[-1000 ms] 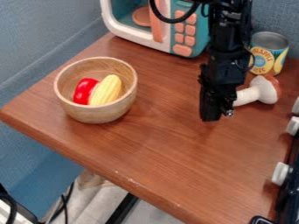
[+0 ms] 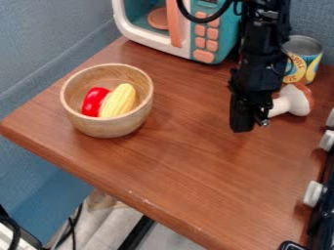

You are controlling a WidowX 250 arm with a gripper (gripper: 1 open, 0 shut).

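Note:
My black gripper (image 2: 245,115) hangs low over the right part of the wooden table, just left of a white toy mushroom (image 2: 286,104) with an orange cap, which lies on its side. Whether the gripper is open or shut is hard to see. A wooden bowl (image 2: 92,123) at the left holds a red piece (image 2: 94,102) and a yellow corn (image 2: 117,101).
A teal toy microwave (image 2: 209,39) stands at the back, with a can (image 2: 304,61) at the back right. A dark appliance with white knobs (image 2: 326,205) is at the right edge. The table's front middle (image 2: 183,186) is clear.
Over the last second my gripper has shifted slightly right and up, toward the mushroom. The other objects have not visibly moved.

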